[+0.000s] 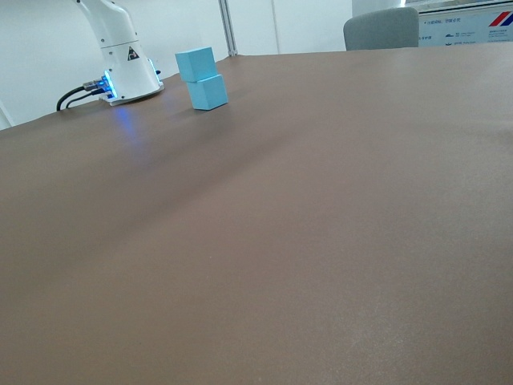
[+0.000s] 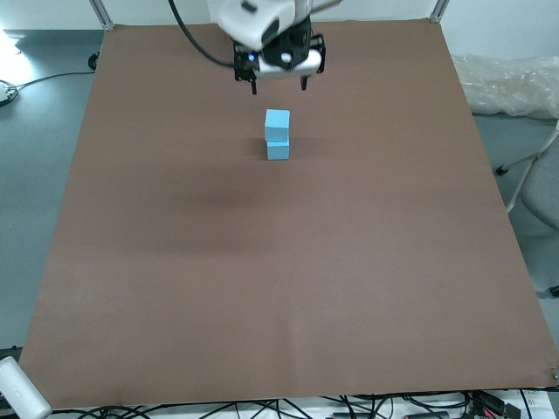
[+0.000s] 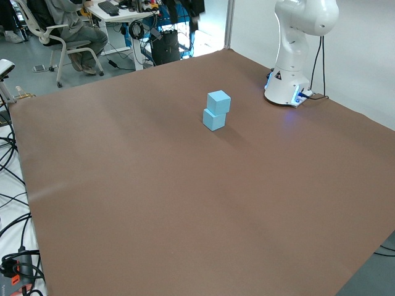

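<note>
Two light blue cubes are stacked on the brown table (image 2: 288, 262): the upper cube (image 2: 277, 123) rests on the lower cube (image 2: 278, 150). The top and right views also show the upper cube (image 1: 195, 64) (image 3: 218, 100) on the lower one (image 1: 208, 93) (image 3: 213, 121). In the left view my gripper (image 2: 279, 82) hangs above and beyond the stack, apart from it, its two black fingers spread with nothing seen between them. The gripper is outside the top and right views.
The arm's white base (image 3: 285, 86) stands at the table's edge near the stack. Most of the tabletop is bare. Cables lie beyond one edge, and a grey chair (image 2: 541, 183) stands beside the table.
</note>
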